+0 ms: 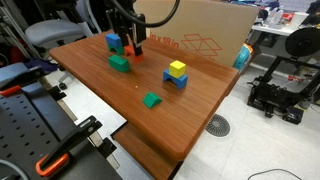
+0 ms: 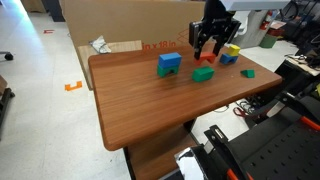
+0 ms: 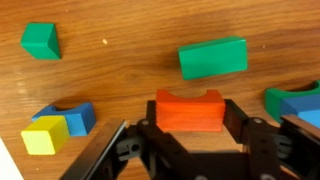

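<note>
My gripper is shut on a red block point(image 3: 190, 113), with one finger at each end of it in the wrist view. In exterior view 1 the red block point(image 1: 137, 50) sits low over the wooden table, between two groups of blocks; whether it touches the wood I cannot tell. A green rectangular block point(image 3: 213, 58) lies close by. On one side is a blue block point(image 2: 170, 60) on top of a green one point(image 2: 166, 71). On the other, a yellow block point(image 1: 177, 69) rests on a blue arched block point(image 1: 175, 83). Nearer the table's edge lies a small green block point(image 1: 152, 100).
The wooden table point(image 1: 193, 112) has free surface at its right end in exterior view 1. A cardboard panel point(image 1: 210, 35) stands along its back edge. Black equipment with red-orange handles point(image 1: 52, 165) stands in front of it.
</note>
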